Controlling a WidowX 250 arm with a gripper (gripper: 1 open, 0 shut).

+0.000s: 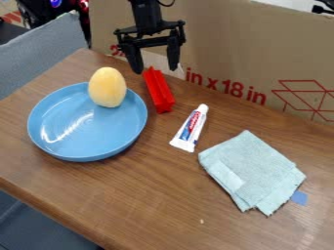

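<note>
My black gripper (152,61) hangs open with empty fingers above the back of the wooden table, over the far end of a red elongated object (159,92). A blue plate (81,132) at the left holds a yellow egg-shaped item (107,88) on its back part. A white toothpaste tube (190,128) lies right of the red object, its cap pointing toward the back. A folded pale blue cloth (255,171) lies at the right.
A cardboard wall (241,59) runs along the back. A grey padded surface (33,59) borders the table at the left. The front middle of the table (177,205) is clear.
</note>
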